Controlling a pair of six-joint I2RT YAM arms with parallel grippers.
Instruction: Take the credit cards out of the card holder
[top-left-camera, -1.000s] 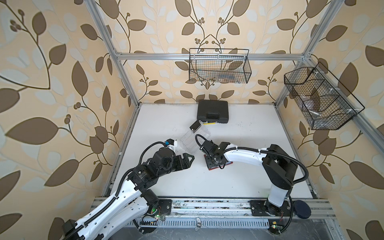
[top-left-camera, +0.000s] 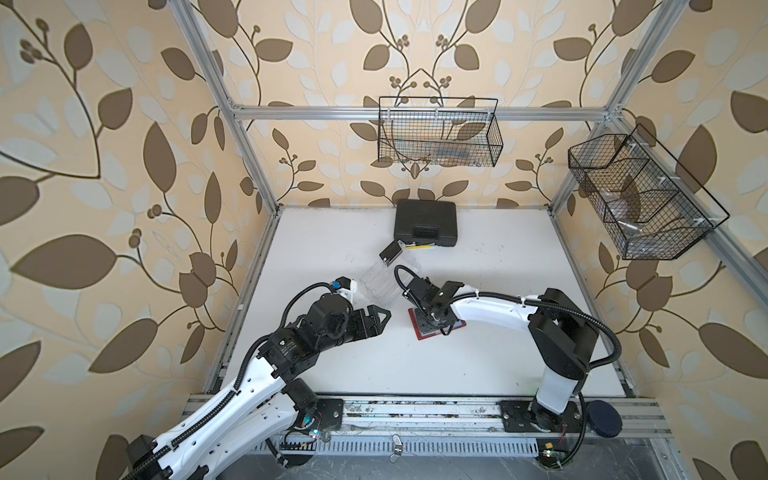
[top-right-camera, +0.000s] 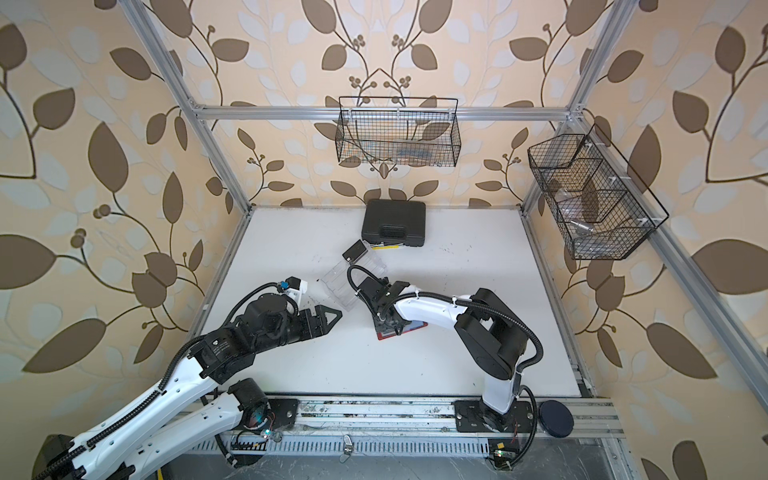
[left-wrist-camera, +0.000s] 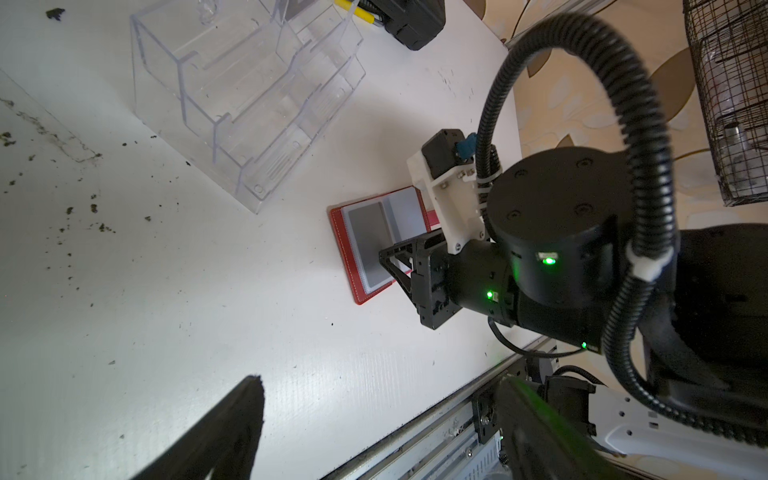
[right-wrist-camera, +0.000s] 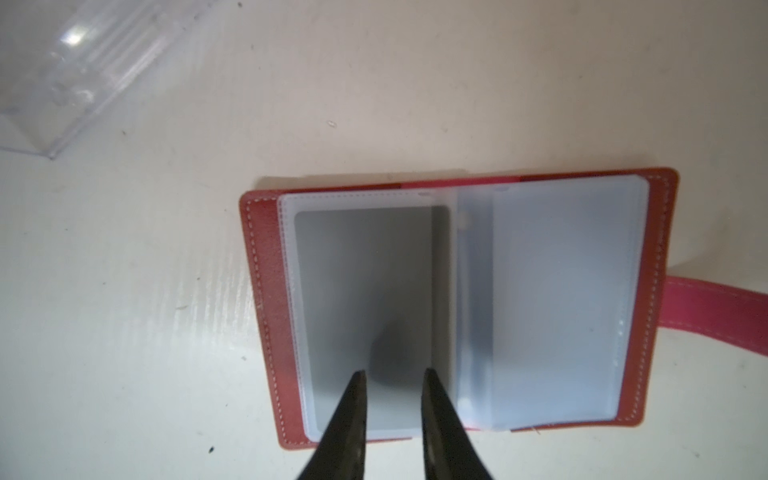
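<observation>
A red card holder (right-wrist-camera: 268, 320) lies open on the white table, with translucent sleeves, the left one grey (right-wrist-camera: 364, 280), the other pale (right-wrist-camera: 564, 296). My right gripper is over its left half, part open, with nothing seen between the fingers. In the left wrist view that gripper points down at the holder. My left gripper (top-left-camera: 382, 318) stands to the left of the holder, its fingers (left-wrist-camera: 224, 432) apart and empty over bare table.
A clear plastic tiered stand (left-wrist-camera: 216, 120) sits behind the holder. A phone (top-left-camera: 391, 252), yellow item and black case (top-left-camera: 425, 216) are at the back. Wire baskets (top-left-camera: 440, 136) hang on the walls. Front table surface is clear.
My right arm has shifted slightly right and up, showing more of the card holder in the top left view. The left gripper has moved very slightly right.
</observation>
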